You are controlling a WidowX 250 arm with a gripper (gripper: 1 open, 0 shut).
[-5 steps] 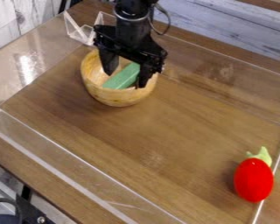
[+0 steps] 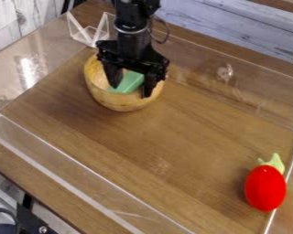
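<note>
My black gripper [image 2: 132,73] is open, its fingers down in a wooden bowl [image 2: 122,102] at the upper middle of the wooden table. A green object [image 2: 127,82] lies in the bowl between or beside the fingers; the gripper partly hides it, so whether the fingers touch it is unclear.
A red vegetable-like object [image 2: 265,190] with a pale green top lies at the right front. A clear plastic piece [image 2: 85,29] stands at the back left behind the arm. The middle and left front of the table [image 2: 149,164] are clear.
The gripper has moved lower over the bowl, and more of the green object is now hidden behind it. The red object has not moved.
</note>
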